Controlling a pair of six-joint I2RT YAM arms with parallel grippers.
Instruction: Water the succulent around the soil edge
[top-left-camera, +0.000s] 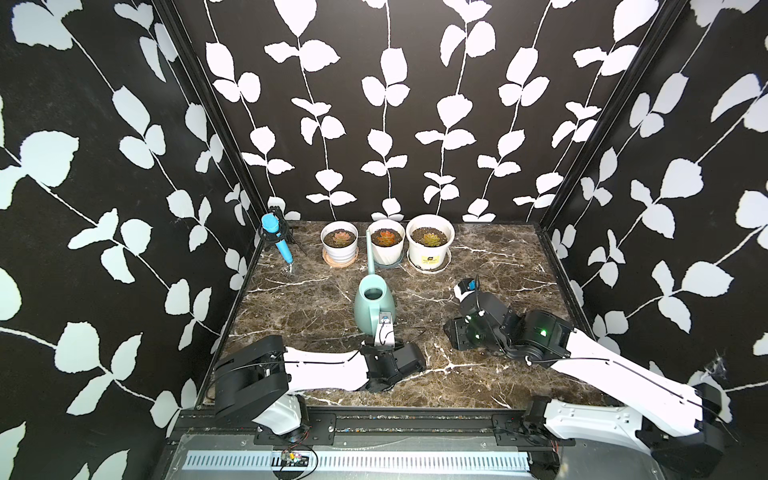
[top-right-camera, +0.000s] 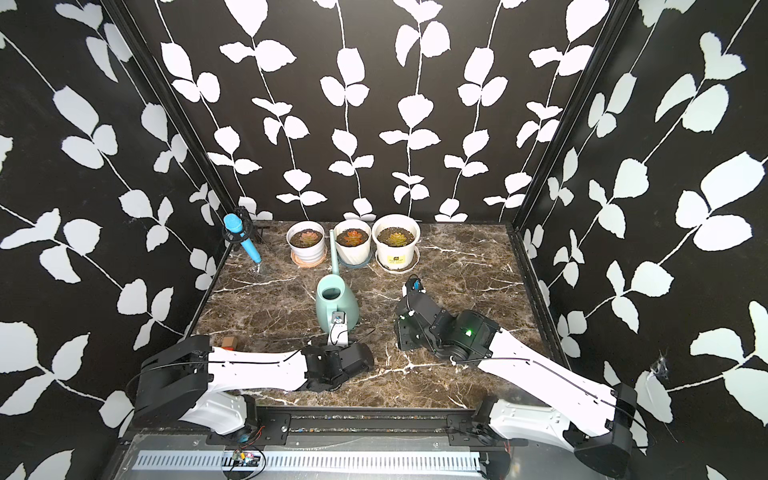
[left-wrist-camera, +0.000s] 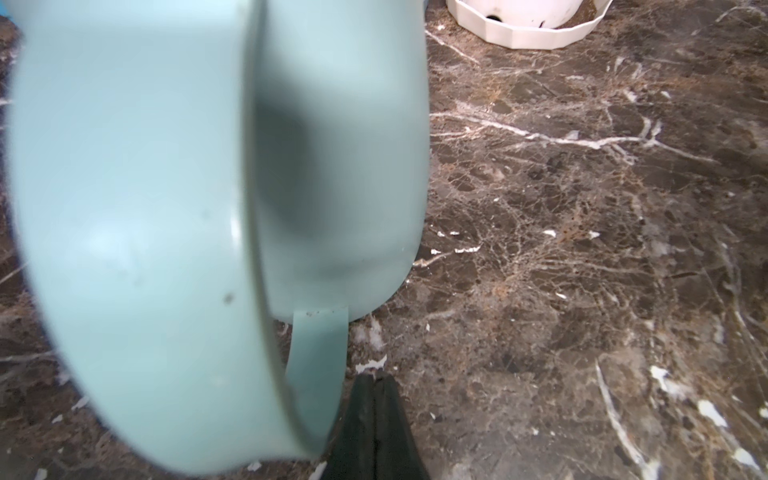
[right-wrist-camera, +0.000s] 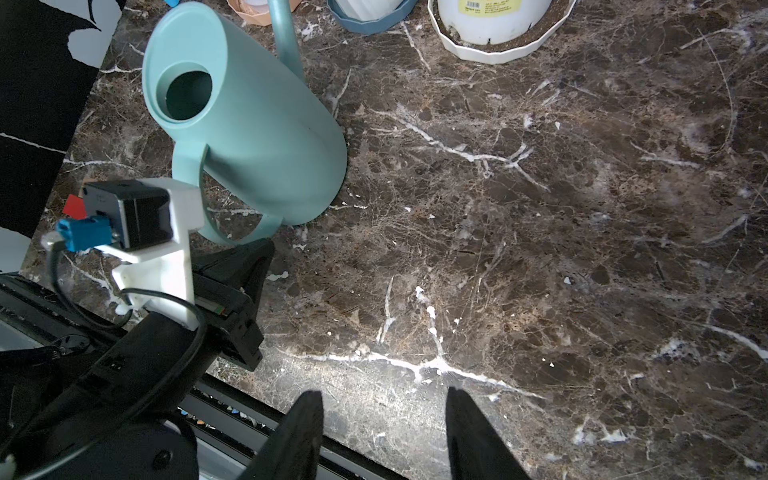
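The pale green watering can (right-wrist-camera: 280, 136) stands upright on the marbled table, its spout reaching back between the left and middle pots. Its looped handle (left-wrist-camera: 144, 264) fills the left side of the left wrist view. My left gripper is shut with nothing between its fingers, close to the right of the handle's lower end; the handle lies outside them. Over bare table to the right, my right gripper is open and empty. Succulents grow in the left pot (top-left-camera: 342, 253), the middle pot (top-left-camera: 389, 253) and the larger right pot (top-left-camera: 429, 254).
A blue tool (top-left-camera: 276, 236) in a dark holder stands at the back left. A small red block (right-wrist-camera: 74, 207) is partly hidden behind the left wrist camera. Open table (right-wrist-camera: 560, 240) lies right of the can, before the pots.
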